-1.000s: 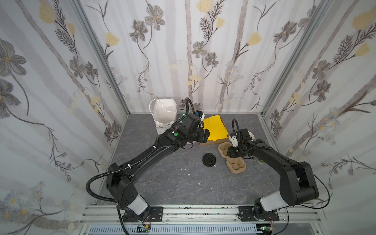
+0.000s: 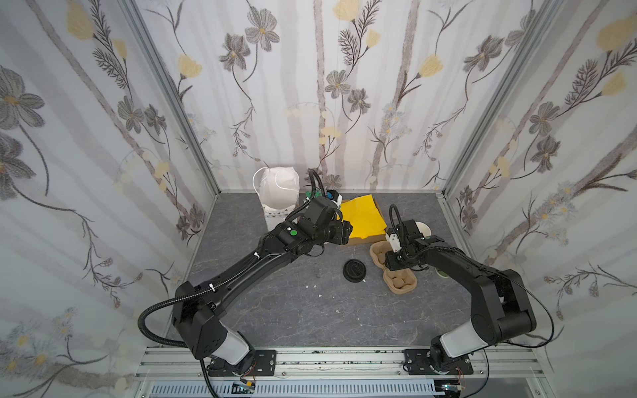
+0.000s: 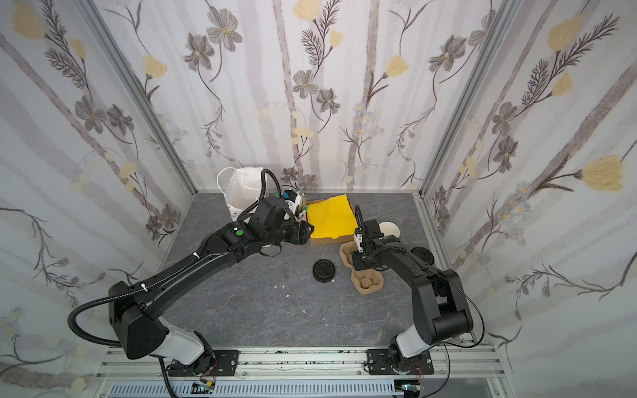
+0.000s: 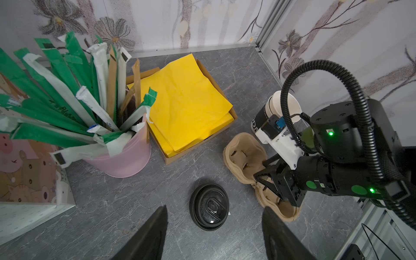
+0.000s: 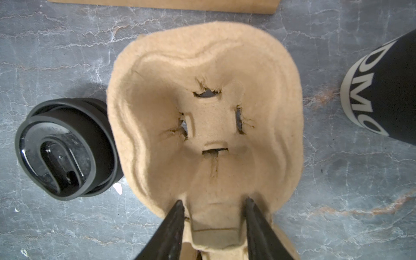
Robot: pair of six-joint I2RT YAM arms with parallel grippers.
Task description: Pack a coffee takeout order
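The kraft two-cell cup carrier [image 5: 208, 60] lies on the table at right. My right gripper is over its narrow middle, fingers apart on either side of it; contact is unclear. Black lids [image 5: 60, 156] lie left of the carrier, and a black-and-white cup [image 5: 381, 95] stands right of it. My left gripper hangs open above the table, nothing between its fingers. A pink holder [image 4: 121, 160] full of straws and sticks stands behind it, beside a box of yellow sheets [image 4: 186, 104]. A white bag [image 2: 278, 185] stands at back left.
Another dark lid [image 3: 422, 255] lies at the far right. The front of the table [image 2: 312, 318] is clear apart from small white scraps. Patterned walls surround the back and sides.
My left arm has shifted slightly leftward and toward the front from where it was a second ago. The right arm has lowered slightly toward the carrier.
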